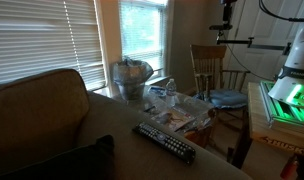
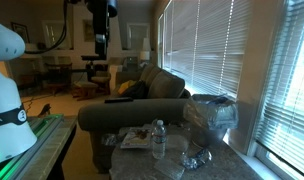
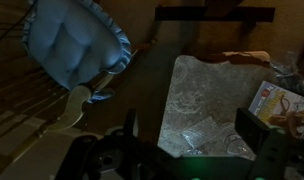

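My gripper hangs in the air above the table [image 3: 192,90], empty, its two dark fingers spread apart at the bottom of the wrist view. In exterior view 2 the gripper [image 2: 100,75] points down, well above the surface. On the table are a clear bottle with a white cap [image 2: 159,140], flat packets [image 2: 137,137] and a clear plastic container [image 2: 197,158]. A grey basket lined with clear plastic [image 1: 131,78] stands by the window. The wrist view also shows a printed packet [image 3: 277,103] at its right.
A black remote [image 1: 164,142] lies on the couch [image 1: 37,115] in the foreground of exterior view 1. A wooden chair with a blue cushion [image 3: 77,45] stands beside the table. The table's far-left part in the wrist view looks clear.
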